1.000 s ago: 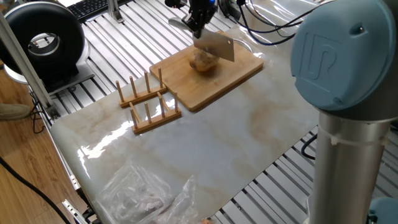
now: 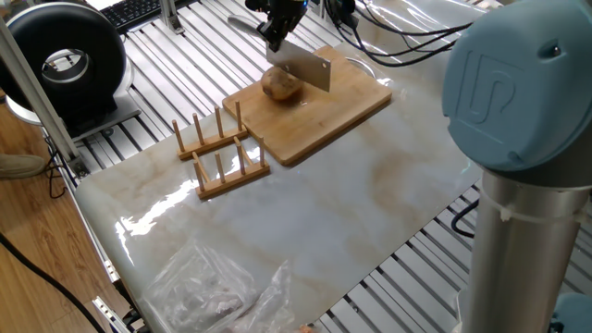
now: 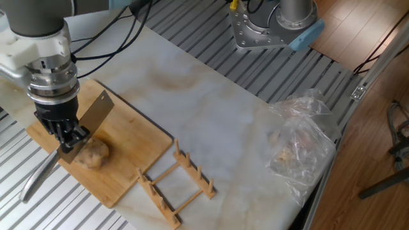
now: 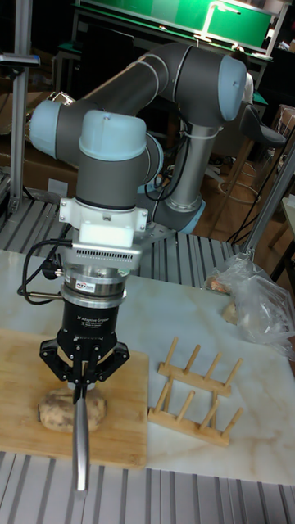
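Observation:
My gripper (image 4: 83, 377) is shut on a cleaver (image 2: 305, 67), its fingers clasping it near where handle and blade meet. In exterior view 2 the broad metal blade (image 3: 98, 117) stands on edge, and the handle (image 3: 39, 177) sticks out past the cutting board's near edge. A brown potato (image 2: 281, 85) is at the blade, over the left part of the wooden cutting board (image 2: 338, 104). Exterior view 3 has the potato (image 4: 57, 410) behind the handle, partly covered. How deep the blade's edge sits in the potato, if at all, I cannot tell.
A wooden peg rack (image 2: 231, 182) stands beside the board, empty. Clear plastic bags (image 3: 305, 144) with something inside lie at the far end of the marbled tabletop (image 3: 223, 121). Between rack and bags the surface is free. Black cables (image 2: 398, 60) hang by the arm.
In exterior view 1 the gripper and cleaver have shifted left, and the potato has travelled left along with the blade. Rack, board and bags have stayed put.

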